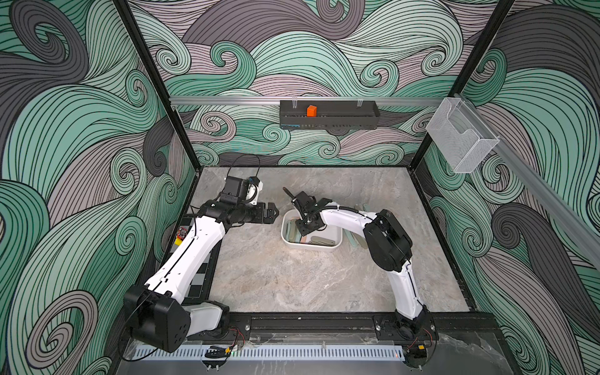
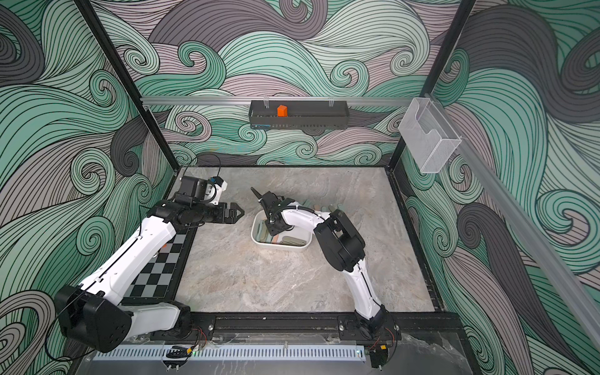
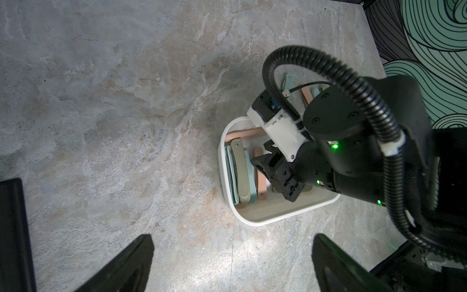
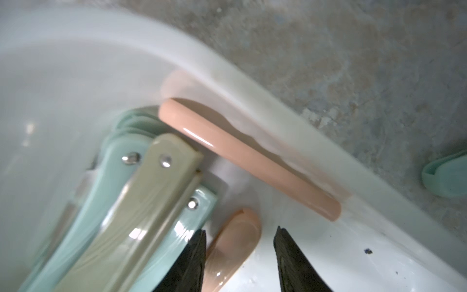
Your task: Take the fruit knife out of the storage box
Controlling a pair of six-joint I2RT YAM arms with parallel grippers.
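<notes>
The white storage box [image 3: 287, 214] holds several folded fruit knives in pink, green and khaki. Inside it, my right gripper points down with its fingers apart. A pink knife [image 4: 236, 243] lies on the box floor, its rounded end showing between those fingers and its lower part running behind the left finger; I cannot tell whether they touch. Left of it are a pale green knife [image 4: 182, 228] and a khaki knife [image 4: 141, 209]. Another pink knife [image 4: 253, 160] rests along the box wall. My left gripper is open and empty, left of the box.
Several more folded knives, one of them green [image 3: 289, 80], lie on the table beyond the box, partly hidden by the right arm. A checkered board [image 2: 153, 275] lies at the left edge. The table's front and left middle [image 1: 250, 275] are bare.
</notes>
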